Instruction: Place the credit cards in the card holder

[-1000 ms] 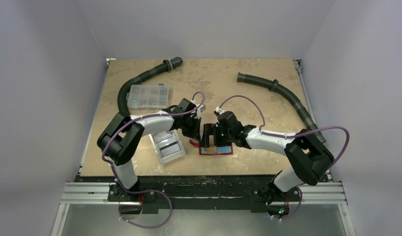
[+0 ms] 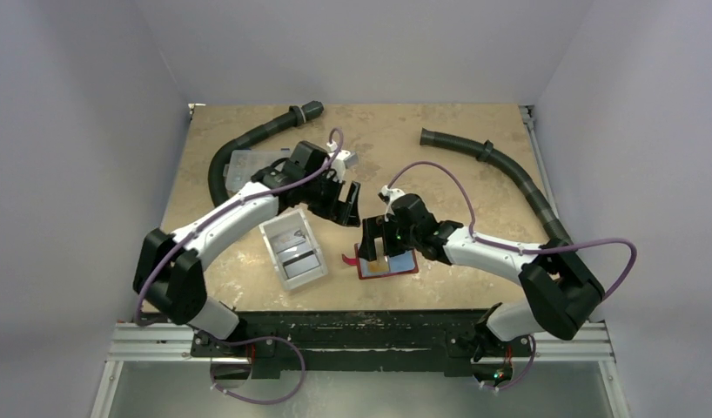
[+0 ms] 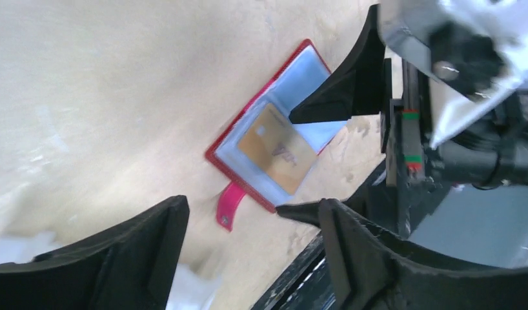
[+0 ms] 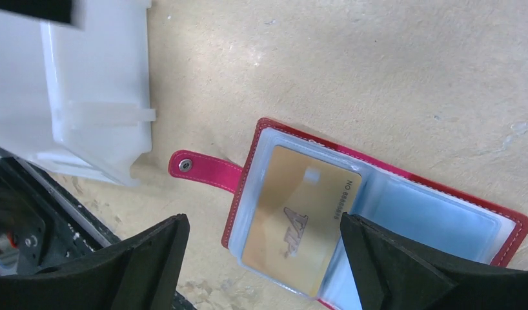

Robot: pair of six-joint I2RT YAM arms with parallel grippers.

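Observation:
The card holder (image 4: 413, 213) lies open and flat on the table, red-edged with clear pockets and a pink snap strap (image 4: 213, 170) out to its left. A gold card (image 4: 300, 219) sits in its left pocket; the right pocket shows only pale blue. My right gripper (image 2: 372, 239) is open above the holder's left part, its fingers (image 3: 326, 100) apart with nothing between them. Farther back and left, my left gripper (image 2: 348, 205) stands open over bare table, empty. In the white tray (image 2: 276, 252) left of the holder are silvery flat pieces (image 2: 298, 258), too small to identify.
A clear compartment box (image 2: 245, 165) stands at the back left, partly behind the left arm. Dark hoses (image 2: 257, 135) curve along both sides of the table. Free surface lies at the back middle, and the two grippers are close together.
My left gripper has lifted away from the holder's strap, back and up, and its fingers have opened. The right gripper has shifted slightly. The holder has moved a little right and toward the front.

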